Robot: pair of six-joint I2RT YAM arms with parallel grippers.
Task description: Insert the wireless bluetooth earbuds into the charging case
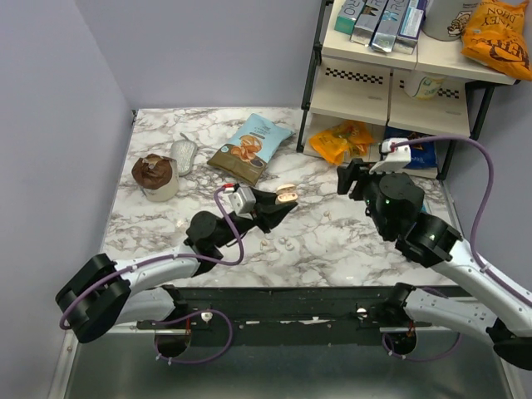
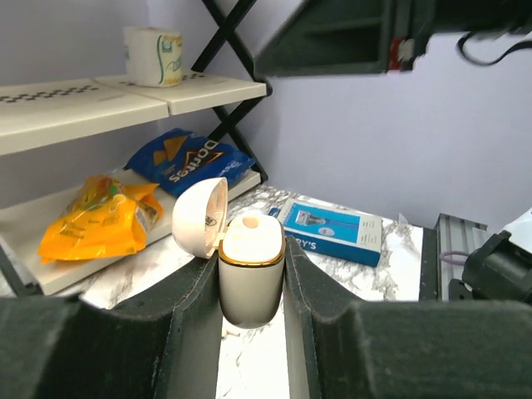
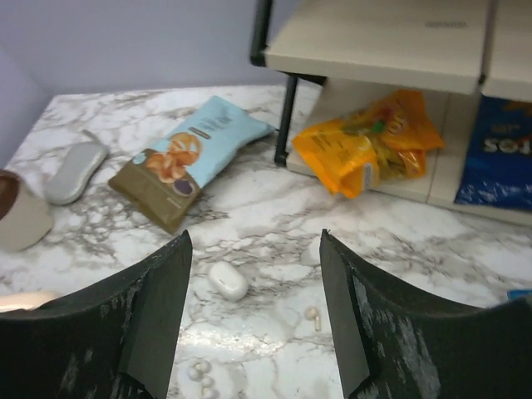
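My left gripper (image 1: 278, 208) is shut on the white charging case (image 2: 251, 283), whose lid (image 2: 199, 218) stands open above the hinge; it is held over the middle of the marble counter (image 1: 316, 258). My right gripper (image 1: 354, 179) stands open to the right of the case, with nothing seen between its fingers. Several small white pieces, likely earbuds or tips, lie on the counter below, several of them in the right wrist view.
A shelf rack (image 1: 349, 100) with snack bags stands at the back right. A chip bag (image 1: 249, 150), a pouch-topped canister (image 1: 162, 187) and a grey object (image 1: 183, 154) lie at the back left. A blue box (image 2: 331, 231) sits at the right.
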